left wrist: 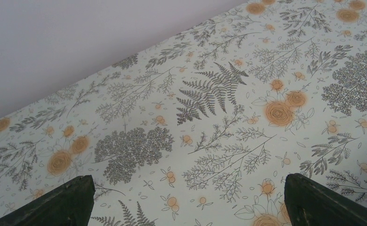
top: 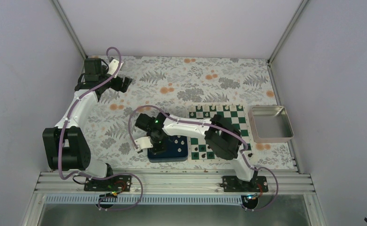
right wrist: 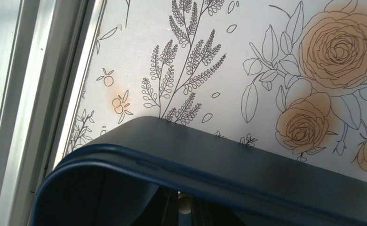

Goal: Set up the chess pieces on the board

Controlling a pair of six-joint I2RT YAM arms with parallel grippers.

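In the right wrist view my right gripper is down inside the blue bin (right wrist: 210, 181). Its fingers are closed round a cream pawn (right wrist: 185, 205) close to the bin wall; the pawn's lower part is hidden. The top view has more light pieces (top: 179, 149) scattered in that bin. To its right lies the green and white chessboard (top: 240, 120), partly covered by the right arm. Several dark pieces (top: 203, 156) stand along its near side. At the back left, my left gripper is wide open over bare cloth, empty.
A shallow metal tray (top: 271, 123) sits right of the board, and looks empty. Patterned cloth (top: 195, 84) behind the bin and board is clear. The metal rail (right wrist: 45, 70) runs close by the bin's end.
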